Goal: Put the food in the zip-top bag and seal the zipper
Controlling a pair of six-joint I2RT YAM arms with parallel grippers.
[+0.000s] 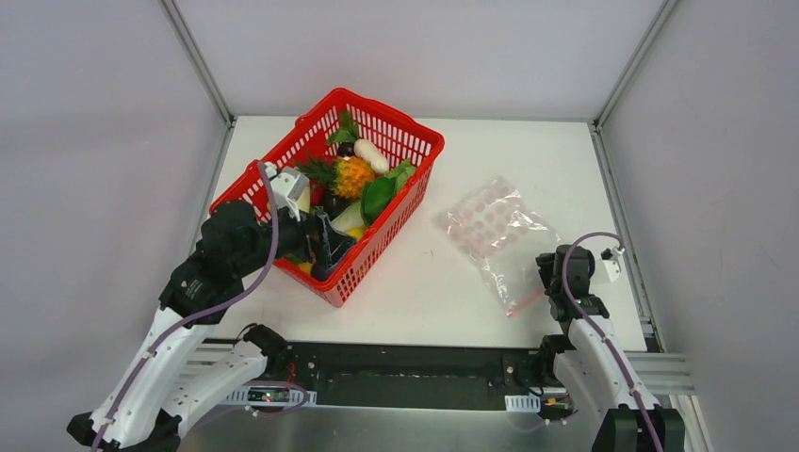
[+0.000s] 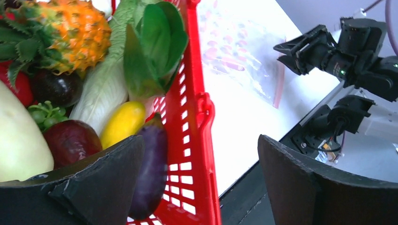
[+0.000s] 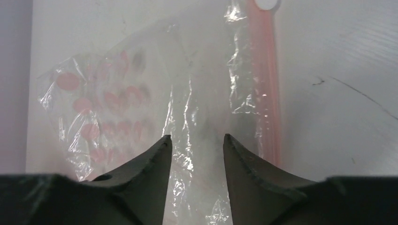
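My left gripper is open over the near right end of the red basket point(image 1: 415, 207), which holds a pineapple point(image 2: 80, 33), an eggplant point(image 2: 148, 183), a yellow fruit point(image 2: 122, 122), leafy greens point(image 2: 155, 51) and other produce. The clear zip bag point(image 1: 490, 235) with pink spots lies on the table to the right, its pink zipper strip point(image 3: 265, 93) at one edge. My right gripper is low over the bag, part open, with bag film visible behind and between its fingers; whether it touches the film cannot be told.
The white table point(image 1: 471, 320) is clear between basket and bag and behind the bag. Walls and frame rails border the table at the back and sides.
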